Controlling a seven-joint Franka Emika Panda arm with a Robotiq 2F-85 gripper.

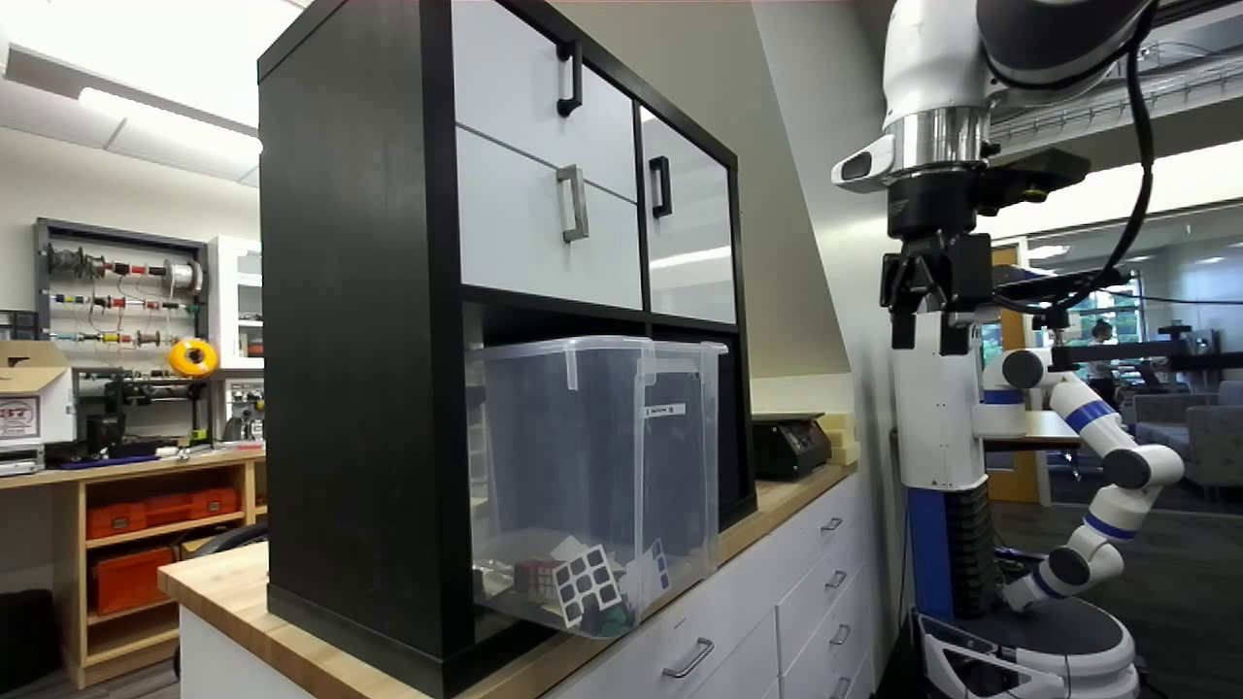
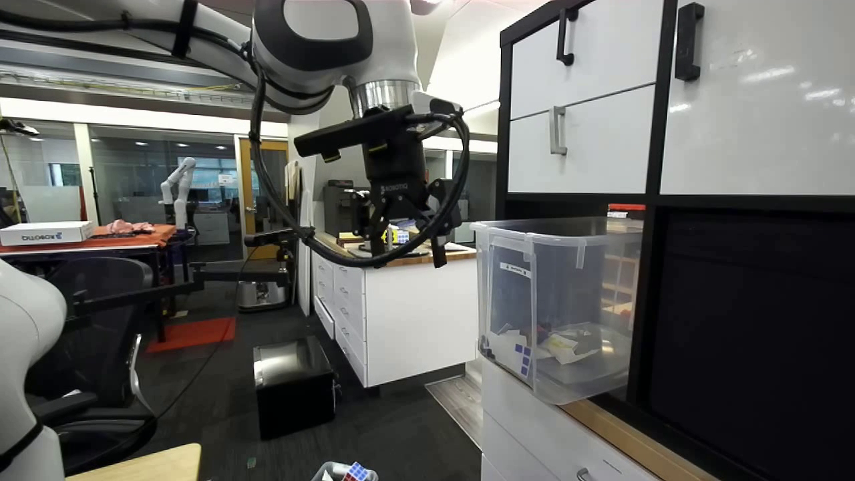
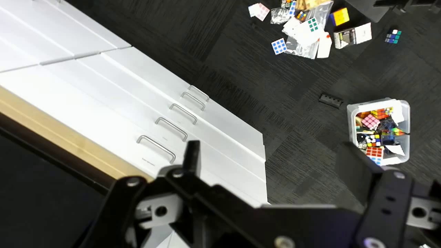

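Observation:
My gripper [image 2: 407, 252] hangs high over the floor, fingers pointing down, its fingers wide apart and empty. In the second exterior view it is left of a clear plastic bin [image 2: 513, 312], at roughly the height of the bin's top. That bin sits in the lower cubby of a black cabinet and sticks out past the front edge. Cubes and papers lie in its bottom, among them a white-framed cube [image 1: 588, 584]. The wrist view looks down past both fingers [image 3: 192, 157] onto a small clear tub [image 3: 352, 124] filled with cubes and bits.
White drawers [image 3: 111, 107] with metal handles stand below the cabinet [image 1: 350, 291]. On the dark floor are scattered cubes, a plastic bag [image 3: 306, 47] and a small black piece [image 3: 330, 100]. A black box [image 2: 292, 385] stands farther off. Open air surrounds the gripper.

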